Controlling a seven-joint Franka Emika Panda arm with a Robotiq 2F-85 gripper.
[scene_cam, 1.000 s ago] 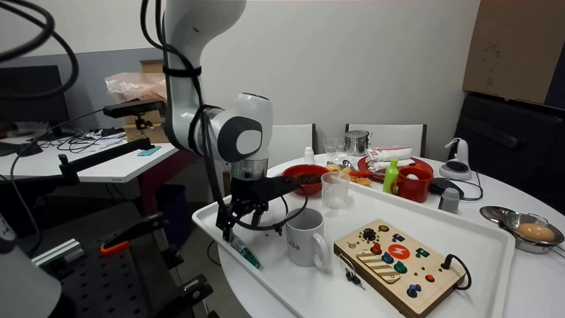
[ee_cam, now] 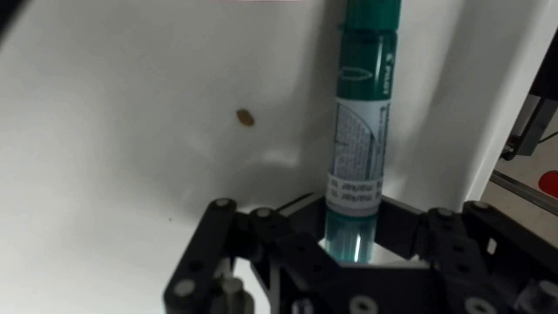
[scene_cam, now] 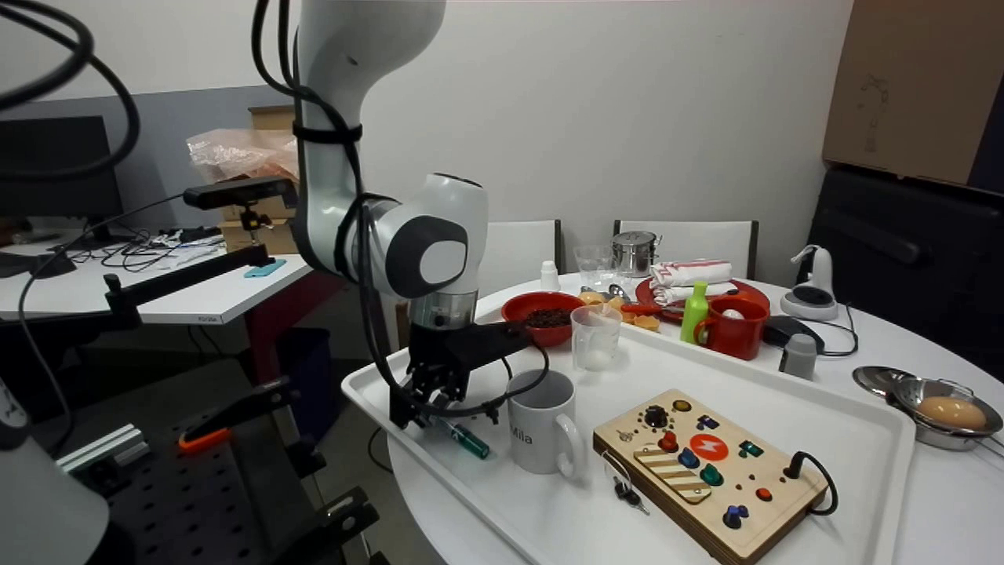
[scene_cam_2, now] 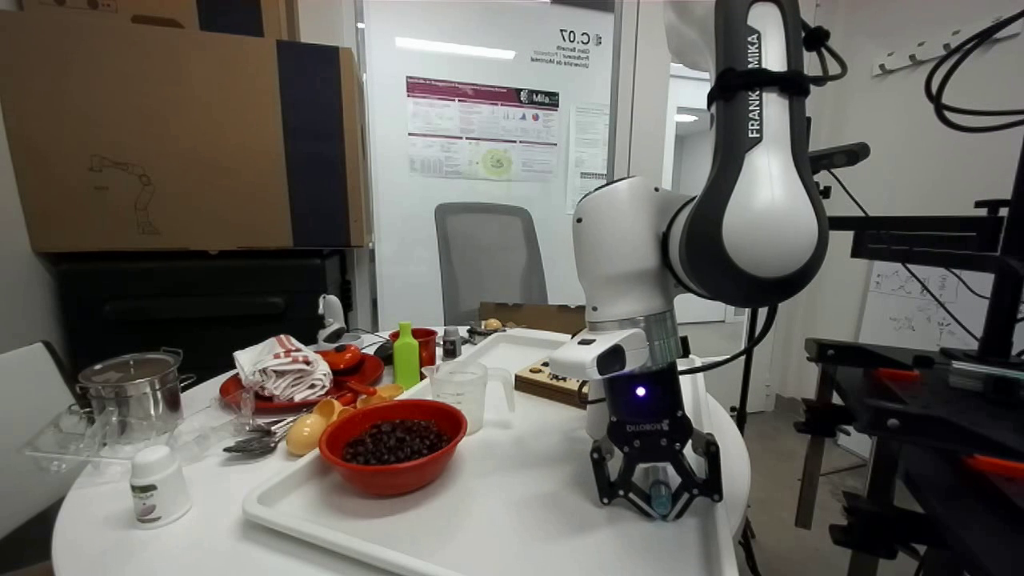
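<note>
A green marker with a white label and a clear end runs lengthwise through the wrist view. My gripper has its dark fingers on both sides of the marker near that clear end, and they look closed in against it. In exterior view 1 the marker's green end sticks out from under the gripper, low over the tray at its left side. Whether the marker touches the tray floor cannot be told. From exterior view 2, the marker's tip shows between the fingertips.
A grey-white mug stands close beside the gripper, with a wooden button box farther right. Toward the tray's back are a red bowl of dark beans and a clear measuring cup. The tray is bare between bowl and gripper.
The marker has shifted right, away from the tray's left wall, and its angle has turned slightly. My gripper has moved slightly right and its fingers have come in around the marker.
</note>
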